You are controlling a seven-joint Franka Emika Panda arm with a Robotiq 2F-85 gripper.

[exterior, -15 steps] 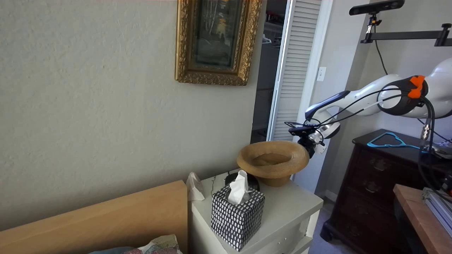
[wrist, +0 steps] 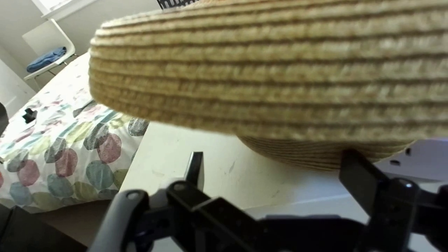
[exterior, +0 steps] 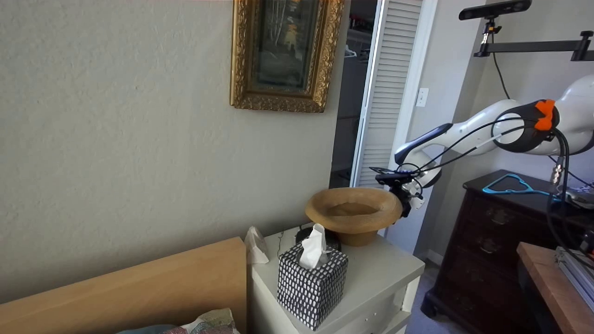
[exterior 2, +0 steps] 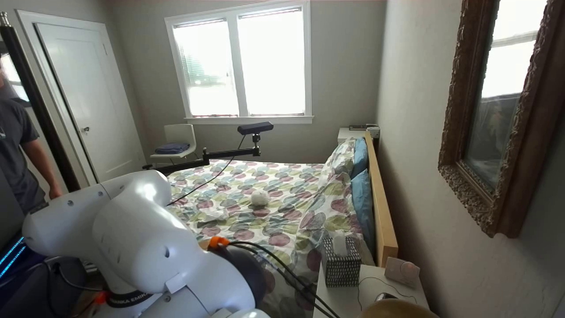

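A tan ribbed hat (exterior: 356, 222) rests crown down on the white nightstand (exterior: 384, 267), its rolled brim facing up. Filling the upper part of the wrist view is the underside of that brim (wrist: 260, 84), with the crown (wrist: 302, 151) below it. My gripper stands open beside the hat, its two fingers wide apart and nothing held between them. In exterior view 1 it is at the brim's right edge, where its fingertips are partly hidden. Exterior view 2 shows only the top of the hat (exterior 2: 397, 308) at the bottom edge.
A black-and-white tissue box (exterior: 313, 284) stands in front of the hat. Behind the box is a dark round object, and a pale wedge-shaped object (exterior: 256, 247) sits near the headboard (exterior: 184, 278). A dark dresser (exterior: 479, 245) stands to the right.
My arm has moved a little left and down, toward the hat. The hat has shifted slightly left, and its opening looks flatter.
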